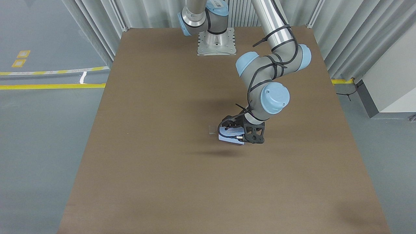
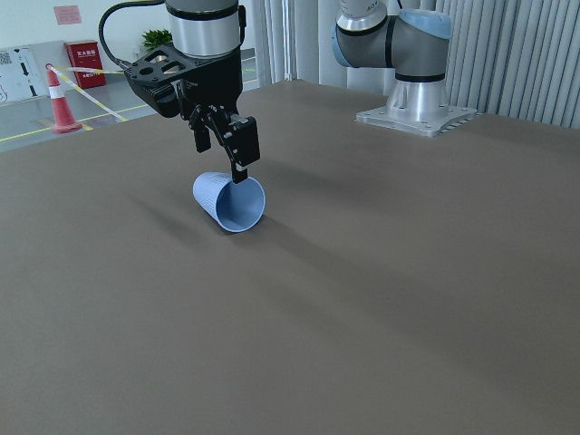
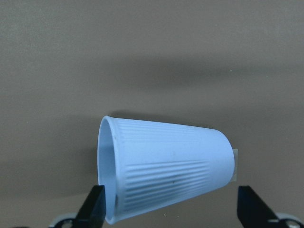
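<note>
A light blue ribbed cup (image 1: 229, 140) lies on its side on the brown table (image 1: 163, 167), partly covered by my gripper in the front view. In the left view the cup (image 2: 217, 201) has its mouth toward that camera, and my black gripper (image 2: 221, 156) hangs just above it, fingers apart. In the wrist view the cup (image 3: 166, 166) lies between and just beyond my two open fingertips (image 3: 171, 202), its mouth end near the left finger. Nothing is held.
The base of my own arm (image 1: 216, 45) stands at the back of the table (image 2: 408, 299). A small translucent patch (image 3: 234, 164) lies by the cup's bottom. The rest of the tabletop is clear.
</note>
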